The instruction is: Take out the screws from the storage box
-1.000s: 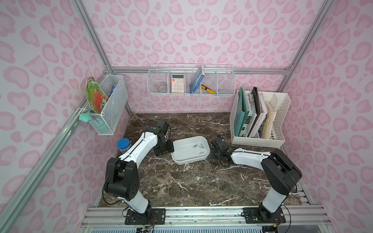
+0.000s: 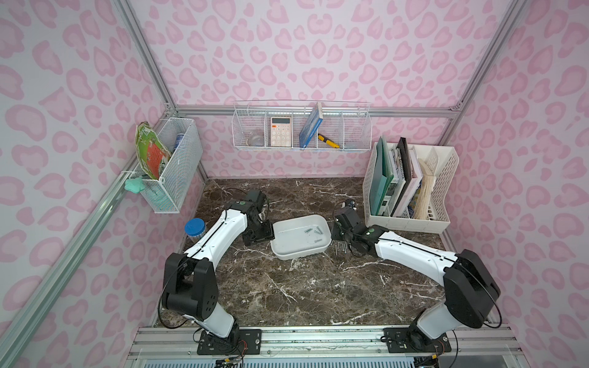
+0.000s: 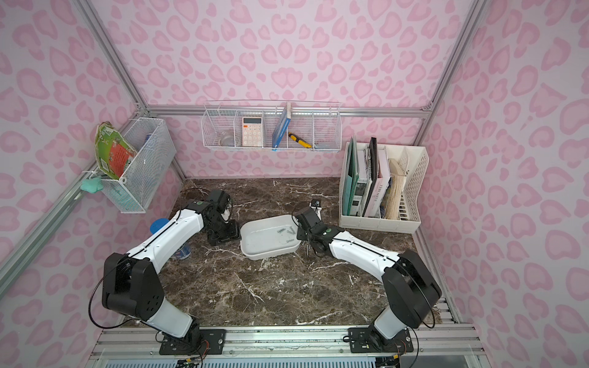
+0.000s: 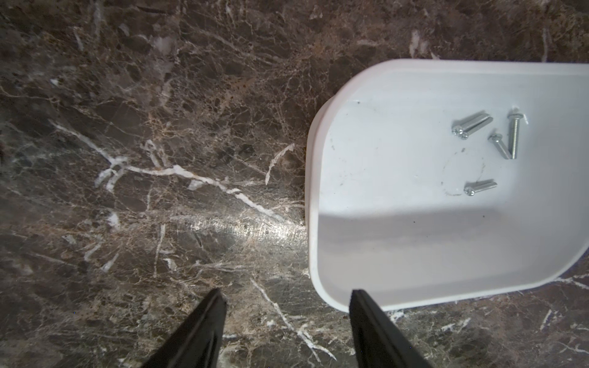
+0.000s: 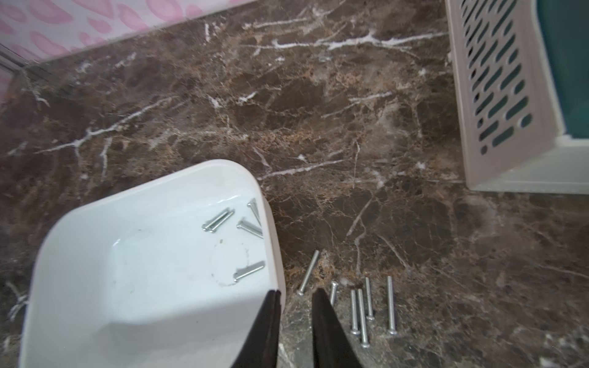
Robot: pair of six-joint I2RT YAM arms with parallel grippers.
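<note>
The storage box, a white rounded tray, sits on the marble table between my arms. Inside it, toward its right end, lie several silver screws, one screw apart from the others. In the right wrist view, several more screws rest on the table just right of the box. My right gripper is open above the box's right rim and the table beside it, nothing between its fingers. Left of the box, my left gripper stands open and empty over the table, one fingertip near the box's corner.
At the back right stands a white organizer with folders and books. A jar with a blue lid is beside my left arm. A wire rack hangs on the back wall. The front table is clear.
My right arm has changed pose: its gripper has risen, and its elbow has swung outward to the right. The left arm and the box have stayed in place.
</note>
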